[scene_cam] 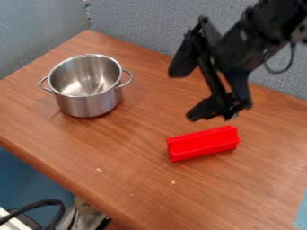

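A red bar-shaped block [204, 144] lies on the wooden table, right of centre. A steel pot [86, 94] with two wire handles stands at the upper left. The black gripper [218, 106] hangs behind and above the red block, apart from it, with open fingers and nothing seen between them.
The wooden table [144, 184] is bare around the block and pot. Grey padded walls stand at the back. Black cables and metal parts sit off the table's edge at the lower left.
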